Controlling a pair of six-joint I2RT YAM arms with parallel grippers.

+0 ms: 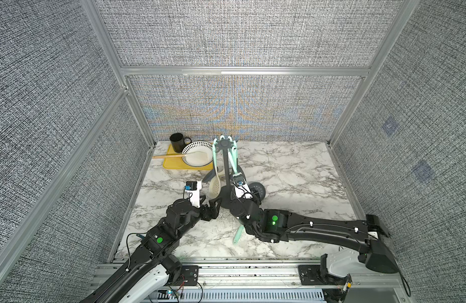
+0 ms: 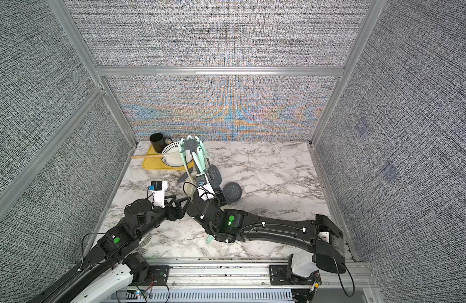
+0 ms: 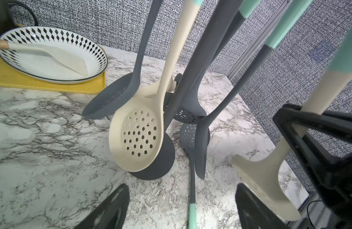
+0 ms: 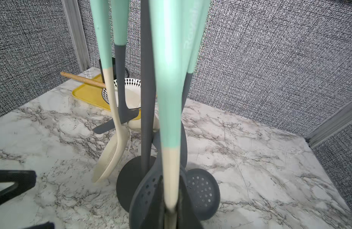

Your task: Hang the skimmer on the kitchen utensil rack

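Note:
My right gripper is shut on the cream lower part of a skimmer's handle; the skimmer [image 3: 265, 183] hangs upright with its cream head below the fingers. Its mint handle [image 1: 231, 162] reaches up to the top of the utensil rack [image 1: 224, 144]. Whether its end is on a hook cannot be told. The rack's dark pole [image 4: 147, 95] and round base [image 3: 166, 162] stand just beyond. In the left wrist view, my left gripper is open, its blurred fingers apart with only tabletop and a grey skimmer's handle lying on it between them, in front of the rack.
Other utensils hang around the rack, including a cream perforated spoon [image 3: 137, 133] and a grey turner [image 3: 200, 148]. A grey skimmer [image 1: 257, 190] lies to the right of the base. A bowl [image 1: 197, 143] and black mug [image 1: 177, 142] stand back left. The right side is clear.

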